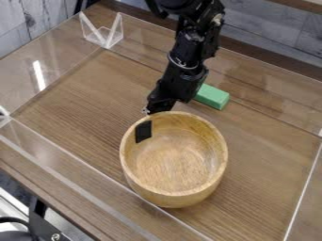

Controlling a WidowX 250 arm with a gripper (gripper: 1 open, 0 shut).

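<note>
The black robot arm reaches down from the top centre to its gripper [156,109], which is shut at the back-left rim of a large light wooden bowl [174,177]. A small dark block [143,130] is at the inside of that rim, just below the fingertips; whether the gripper touches it is unclear. Behind the bowl, right of the arm, lies a green block [213,97], partly hidden by the arm.
A clear wire-like holder [104,30] stands at the back left. The wooden table [70,113] is clear on the left and to the right of the bowl. A dark cable lies at the bottom-left edge.
</note>
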